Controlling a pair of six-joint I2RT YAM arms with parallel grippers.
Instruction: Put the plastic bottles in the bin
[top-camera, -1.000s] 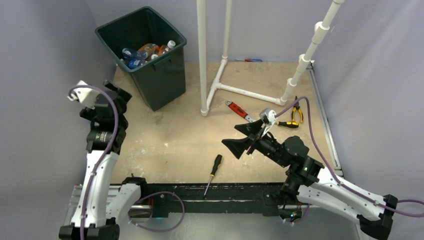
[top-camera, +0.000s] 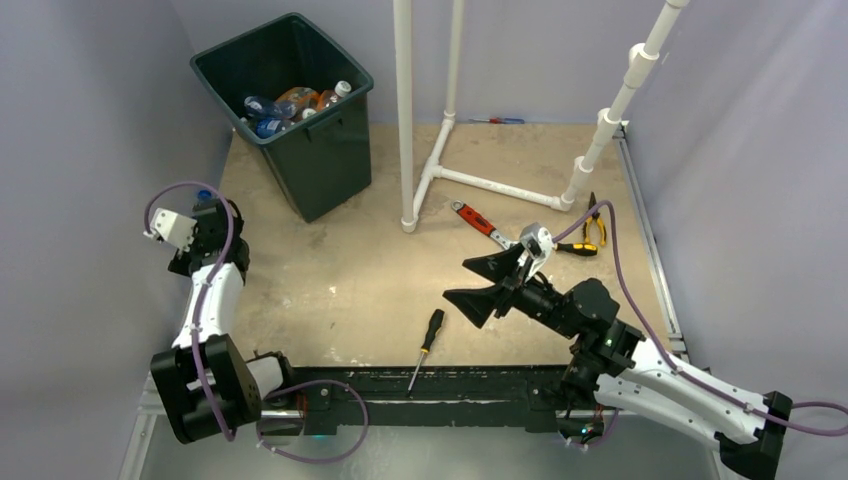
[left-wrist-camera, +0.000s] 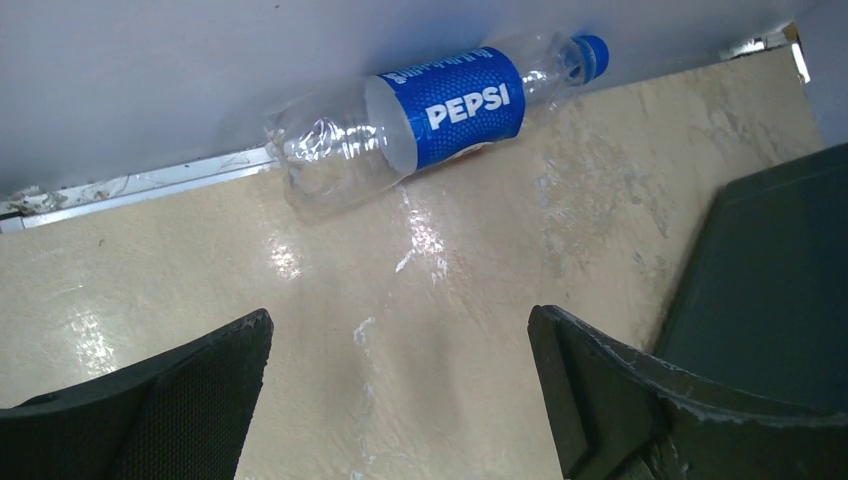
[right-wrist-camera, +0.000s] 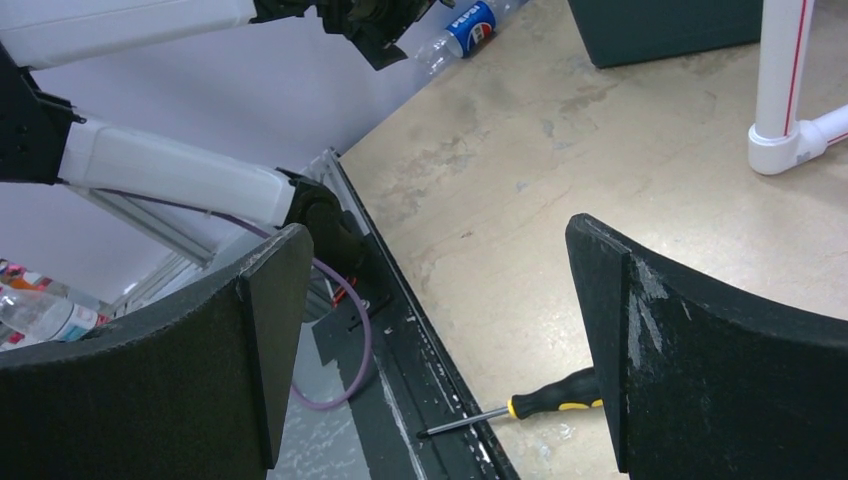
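A clear Pepsi bottle (left-wrist-camera: 450, 105) with a blue cap lies on its side along the left wall, mostly hidden under the left arm in the top view. My left gripper is open just short of it, nothing between its fingers. The dark green bin (top-camera: 318, 165) stands at the back left with several plastic bottles (top-camera: 275, 108) inside. My right gripper (top-camera: 470, 282) is open and empty over the right part of the floor.
White pipes (top-camera: 405, 120) stand right of the bin. A screwdriver (top-camera: 430, 330) lies at the front middle; a red-handled tool (top-camera: 470, 215) and pliers (top-camera: 598, 225) lie at the right. The middle floor is mostly clear.
The left arm has drawn in and its gripper has shifted and turned over the spot by the left wall where the bottle lies. The right arm has barely moved.
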